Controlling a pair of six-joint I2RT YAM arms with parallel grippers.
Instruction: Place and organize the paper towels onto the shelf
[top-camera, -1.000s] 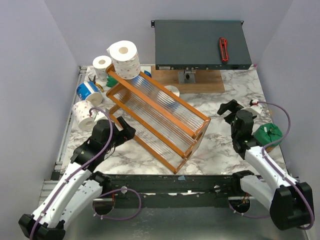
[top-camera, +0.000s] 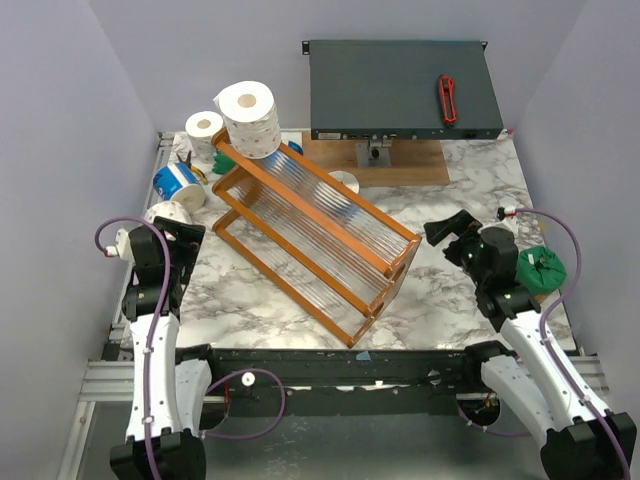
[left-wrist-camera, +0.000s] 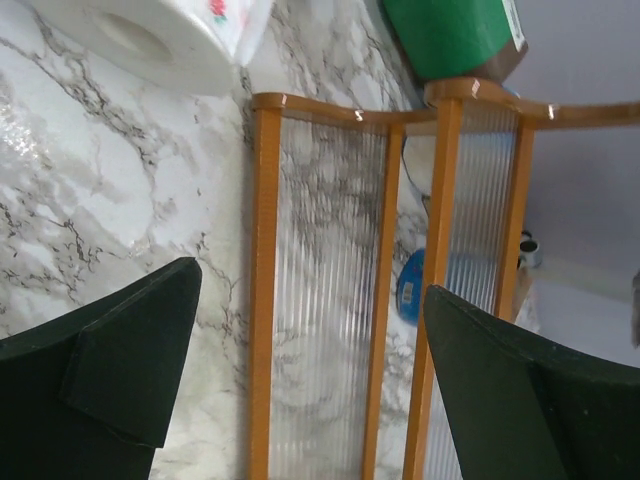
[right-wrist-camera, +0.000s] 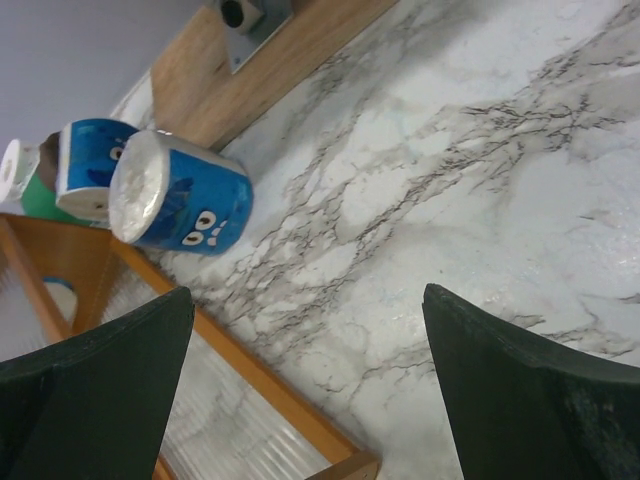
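Note:
A tiered wooden shelf (top-camera: 333, 228) with ribbed clear panels lies diagonally across the marble table. A large paper towel roll (top-camera: 250, 125) stands on its back left end. Another white roll (top-camera: 204, 131) is behind, with a blue-wrapped roll (top-camera: 176, 185) and a white roll (left-wrist-camera: 180, 45) at the left. My left gripper (top-camera: 190, 230) is open at the shelf's left, above the white roll, empty. My right gripper (top-camera: 445, 225) is open right of the shelf, empty. In the right wrist view a blue roll (right-wrist-camera: 200, 200) lies beyond the shelf.
A dark raised panel (top-camera: 400, 85) with a red cutter (top-camera: 446, 98) is at the back, above a wooden board (top-camera: 415, 165). A green bag (top-camera: 540, 268) lies at the right edge. The table between shelf and panel is partly clear.
My left gripper has moved back and left from the shelf's front left toward the rolls. My right gripper has shifted slightly left and forward toward the shelf.

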